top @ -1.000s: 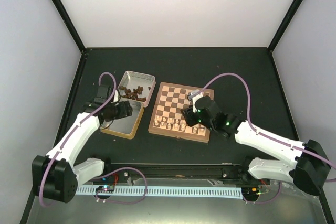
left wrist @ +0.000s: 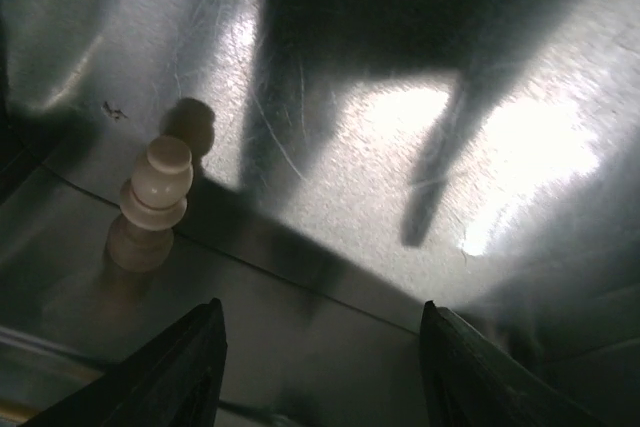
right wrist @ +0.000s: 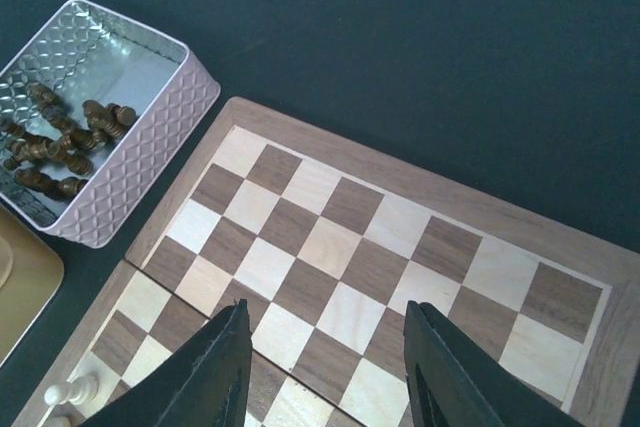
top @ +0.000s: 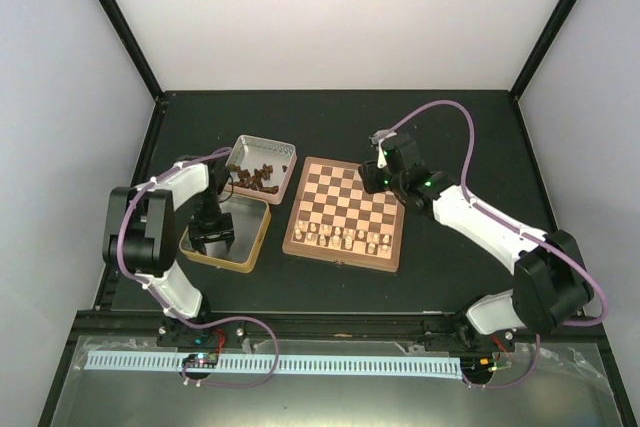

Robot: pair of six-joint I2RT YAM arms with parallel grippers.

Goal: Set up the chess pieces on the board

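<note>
My left gripper is low inside the gold-rimmed bin (top: 257,239). It is open, with a white chess piece (left wrist: 150,205) standing to its left near the bin's wall. My right gripper hangs open above the chessboard (top: 341,264), nothing between its fingers. White pieces stand in rows along the board's near side; the far squares are bare. A silver basket (top: 282,150) behind the bin holds several dark brown pieces (right wrist: 60,132) lying in a pile.
The dark tabletop (top: 466,137) is clear behind and right of the board. The basket and bin sit close to the board's left edge.
My left gripper has descended and moved toward the front-left, into the gold bin. My right gripper has moved toward the back right, away from the white pieces.
</note>
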